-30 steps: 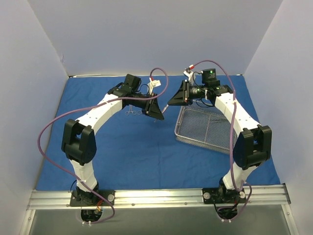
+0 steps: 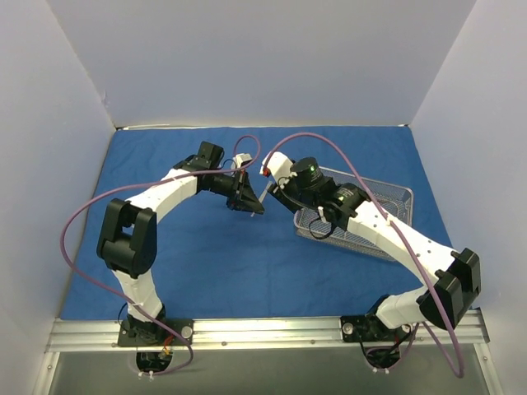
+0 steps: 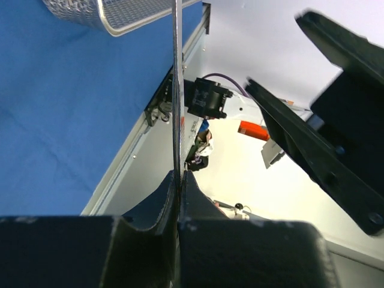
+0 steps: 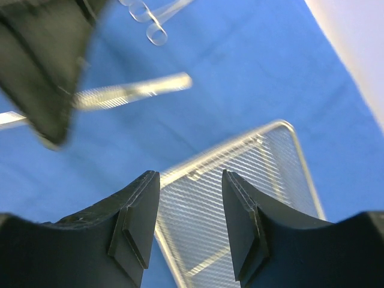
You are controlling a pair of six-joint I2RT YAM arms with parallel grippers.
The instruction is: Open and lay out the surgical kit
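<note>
My left gripper (image 2: 257,209) is shut on a long, thin metal instrument (image 2: 264,194), held above the blue cloth left of the tray. In the left wrist view the instrument (image 3: 177,90) rises straight out from between the fingers. Just to its right, my right gripper (image 2: 277,194) is part open with nothing between its fingertips. Across the right wrist view's upper left, the instrument (image 4: 135,92) shows blurred behind the dark left gripper. The wire mesh tray (image 2: 403,191) stands on the right, partly hidden under my right arm.
Ring-handled scissors or clamps (image 4: 157,33) lie on the blue cloth (image 2: 214,271), mostly hidden under the left arm from above. Grey walls (image 2: 41,181) border the cloth at the sides and back. Its front middle is clear.
My right gripper, a second ago at the instrument's upper end, is now clear of it, farther left and toward the front, over the tray's edge. The left gripper, still holding the instrument, shifted slightly left.
</note>
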